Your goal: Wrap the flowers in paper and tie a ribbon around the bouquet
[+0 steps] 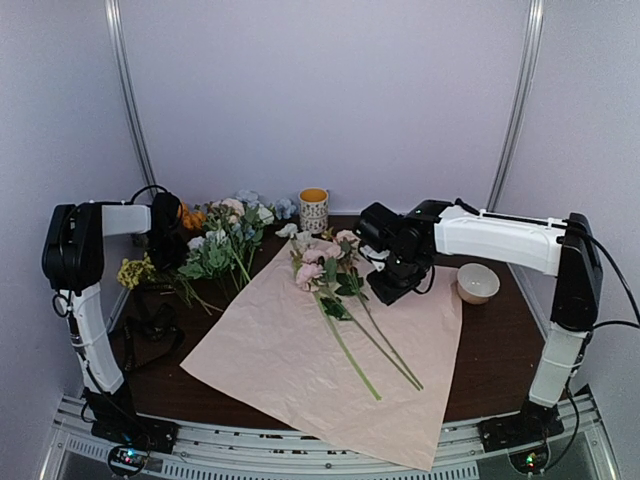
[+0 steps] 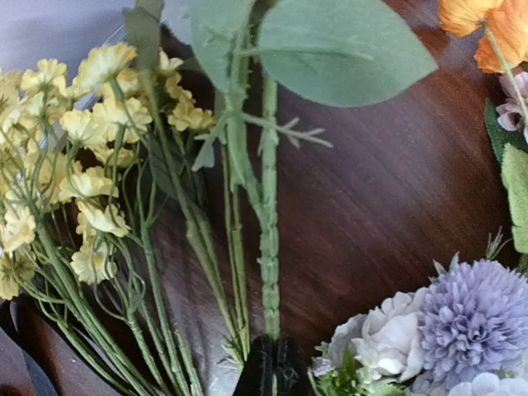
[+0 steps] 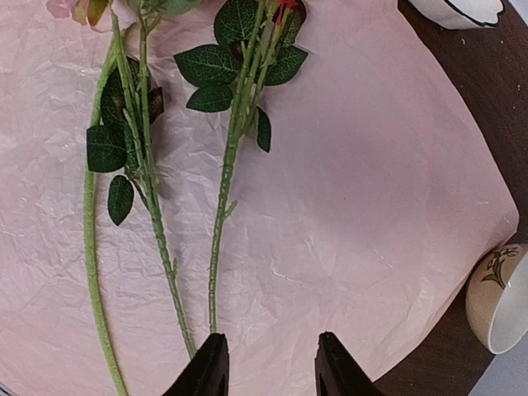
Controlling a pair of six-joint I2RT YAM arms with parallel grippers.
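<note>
On the pink wrapping paper (image 1: 320,350) lie pink flowers (image 1: 309,275) with their green stems (image 1: 350,350) fanned toward the front. Over the paper's right half, my right gripper is partly open. Nothing is between its fingers, and a stem tip lies just beyond the left one. At the far left, my left gripper is shut and empty by the lower part of a thick green stem (image 2: 270,247) with broad leaves. Yellow flowers (image 2: 95,124) lie beside that stem. What flower the stem bears is out of sight.
More flowers (image 1: 220,245) are heaped at the back left, orange and blue among them. A patterned cup (image 1: 313,212) stands behind the paper, a white bowl (image 1: 478,284) to its right. A black ribbon-like strip (image 1: 150,335) lies front left. The paper's front is clear.
</note>
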